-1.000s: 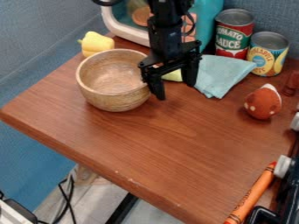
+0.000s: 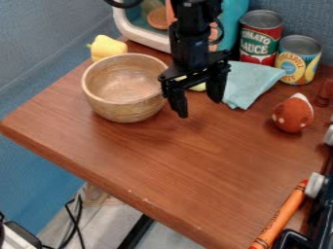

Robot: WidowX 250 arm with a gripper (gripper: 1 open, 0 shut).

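Note:
My black gripper (image 2: 198, 95) hangs over the wooden table (image 2: 156, 175), just right of a light wooden bowl (image 2: 123, 92). Its fingers are apart, and nothing shows clearly between them. A folded light blue cloth (image 2: 251, 83) lies behind and right of it, and something pale yellow is partly hidden behind the gripper.
Two cans, red (image 2: 259, 39) and yellow (image 2: 297, 60), stand at the back right. A red egg-shaped toy (image 2: 293, 115) sits right of the cloth. An orange crayon (image 2: 279, 219) lies at the front right edge. A yellow object (image 2: 108, 47) stands behind the bowl. The table's middle is clear.
My gripper dipped slightly and moved a little right. The bowl and other objects look unmoved.

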